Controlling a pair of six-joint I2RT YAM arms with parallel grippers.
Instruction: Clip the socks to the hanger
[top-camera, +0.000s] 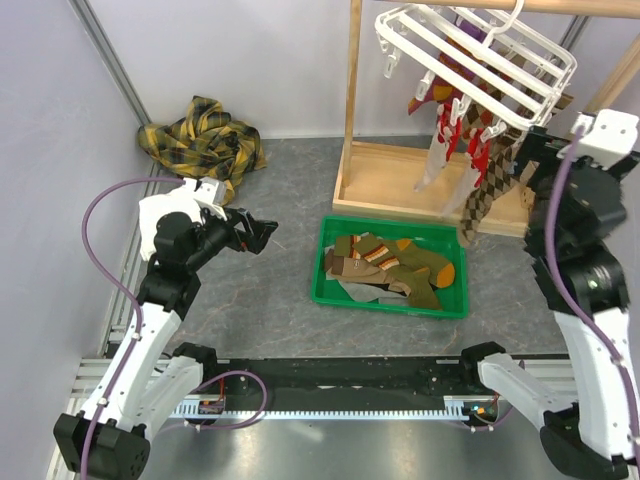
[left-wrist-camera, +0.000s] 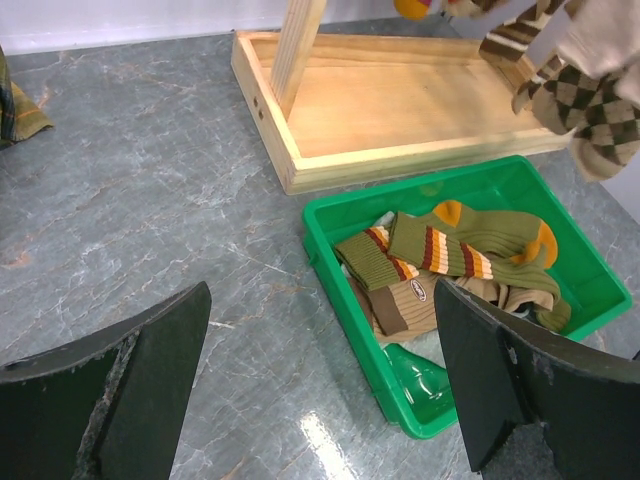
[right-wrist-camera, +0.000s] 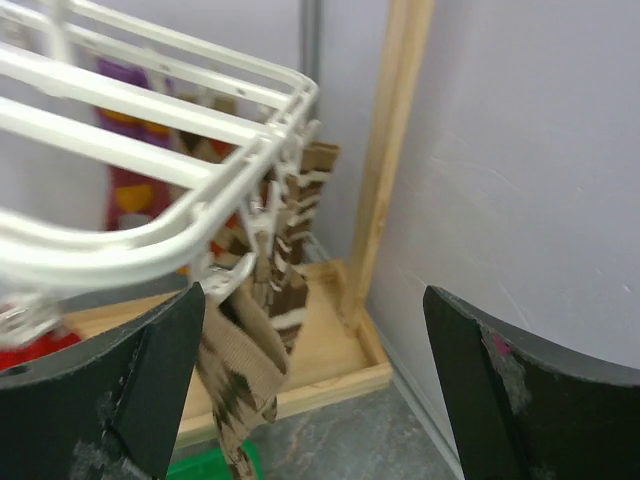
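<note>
The white hanger hangs from the wooden rail, tilted, with socks clipped to it. A brown checkered sock dangles at its near right end, and red-and-white socks hang beside it. In the right wrist view the checkered sock hangs from a clip, left of the fingers' middle. My right gripper is open beside it, with nothing clearly held. Over the grey table at left, my left gripper stands open and empty. Green and brown socks lie in the green tray.
A wooden stand carries the rail; its upright rises right of the hanger. A black-and-yellow plaid cloth is heaped at the back left, with white cloth behind the left arm. Table between left arm and tray is bare.
</note>
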